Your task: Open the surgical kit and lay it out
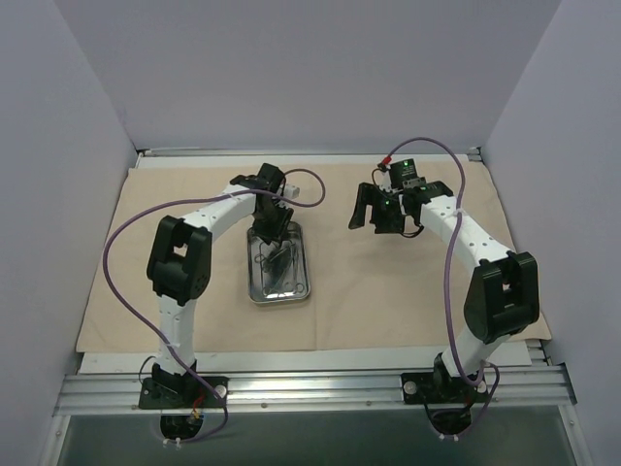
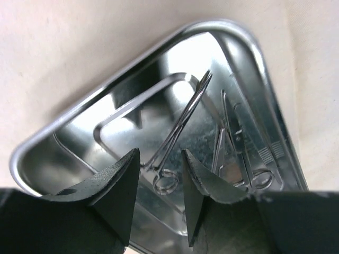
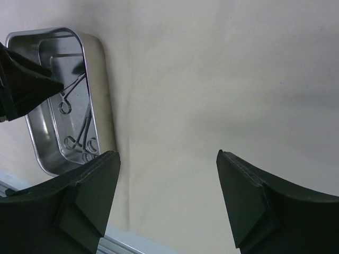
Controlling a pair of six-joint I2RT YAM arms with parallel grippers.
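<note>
The steel tray point(image 1: 279, 296) lies on the beige cloth left of centre, holding scissor-like clamps point(image 2: 183, 119) and other slim steel instruments point(image 2: 238, 143), partly hidden in the top view. My left gripper hovers over the tray's upper part, open, its fingertips near the rings of a clamp in the left wrist view, with nothing seen held. My right gripper stands open over bare cloth to the right of the tray, nothing between its fingers.
Pale cloth point(image 1: 408, 301) covers the table, mostly clear on both sides of the tray. Grey walls point(image 1: 563, 214) bound the workspace at the sides and back; metal rails run along the front edge.
</note>
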